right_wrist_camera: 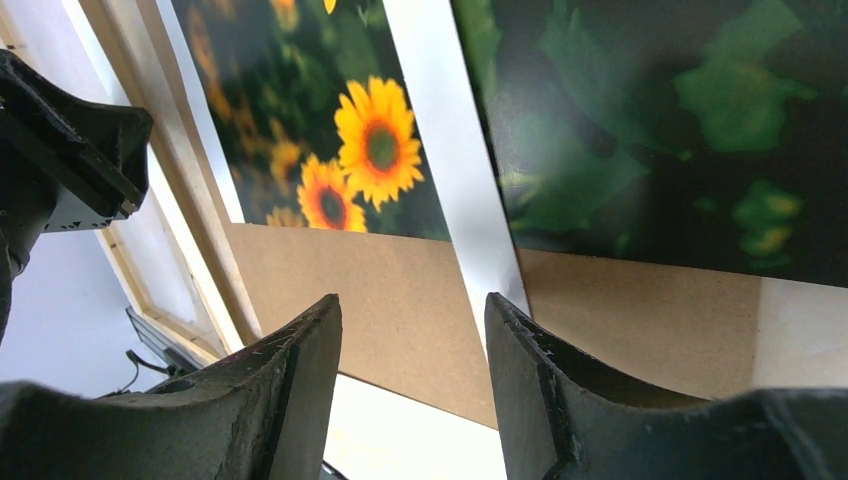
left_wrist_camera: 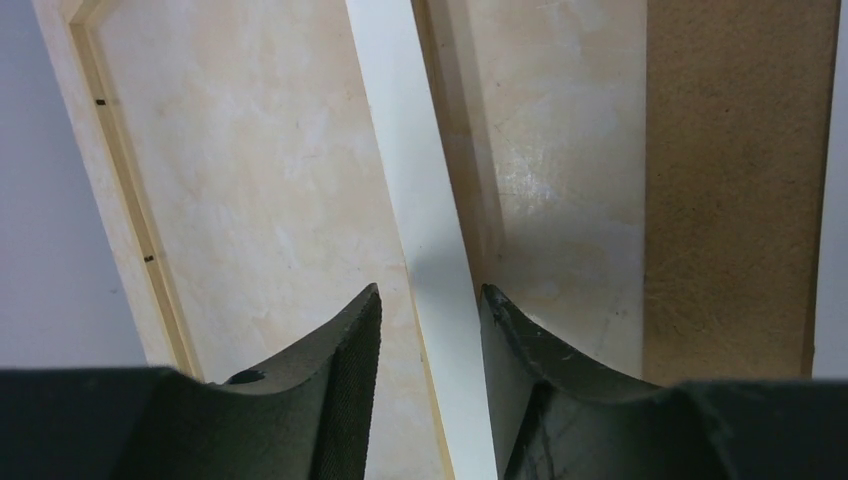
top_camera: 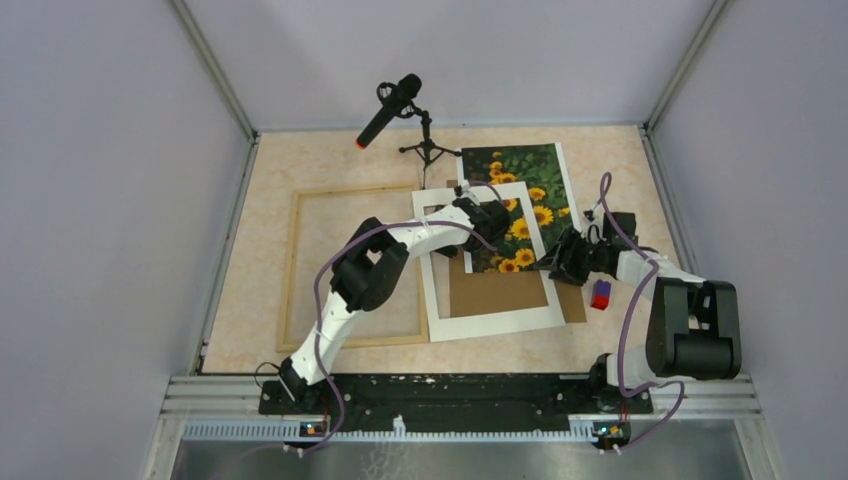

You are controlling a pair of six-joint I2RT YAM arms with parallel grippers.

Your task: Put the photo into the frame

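Observation:
The sunflower photo (top_camera: 490,265) lies flat on a brown backing board (top_camera: 497,292). Over it is the white mat (top_camera: 500,324), whose right strip crosses the picture. To the left lies the light wooden frame (top_camera: 288,265), empty inside. My left gripper is low at the mat's left strip (left_wrist_camera: 400,130), its fingers apart on either side of it. At the mat's right strip, my right gripper is also open; its right finger (right_wrist_camera: 510,335) overlaps the strip's lower part in view. Whether the fingertips touch the mat, I cannot tell.
A black microphone-like device (top_camera: 395,105) on a small tripod (top_camera: 428,148) stands at the back. A small red and purple block (top_camera: 600,294) lies by the right arm. The table's front right has a small red and purple block on it.

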